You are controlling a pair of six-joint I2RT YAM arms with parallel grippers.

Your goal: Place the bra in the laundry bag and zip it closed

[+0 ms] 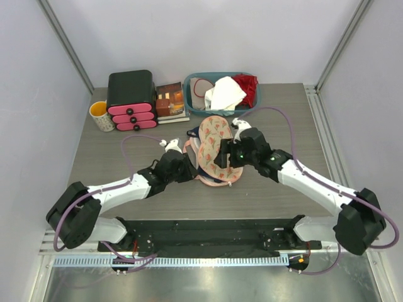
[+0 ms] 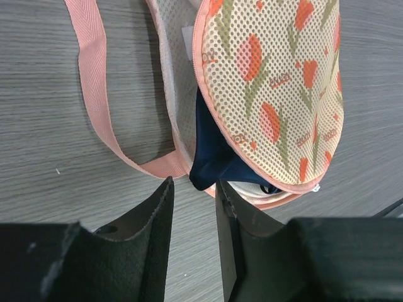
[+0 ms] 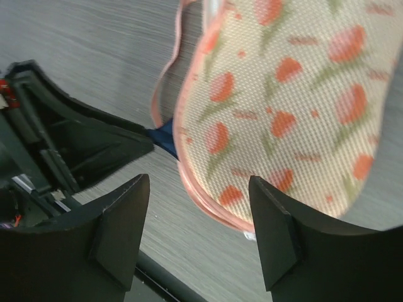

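Observation:
The laundry bag [image 1: 218, 141] lies mid-table, its flower-printed panel [image 2: 277, 94] with pink edging over a white body. Dark navy fabric, apparently the bra [image 2: 214, 154], shows along the bag's left side and bottom, partly hidden by the panel. My left gripper [image 1: 192, 175] is at the bag's lower left, its fingers part open; in the left wrist view a navy tip sits just beyond the gap between its fingers. Over the printed panel, my right gripper stands wide open with nothing between its fingers. The zip pull cannot be made out.
Behind the bag stands a teal basket [image 1: 189, 100] with white and red cloth. A black and pink drawer box [image 1: 131, 100], books [image 1: 170, 104] and a mug [image 1: 101, 116] fill the back left. Table on the right is clear.

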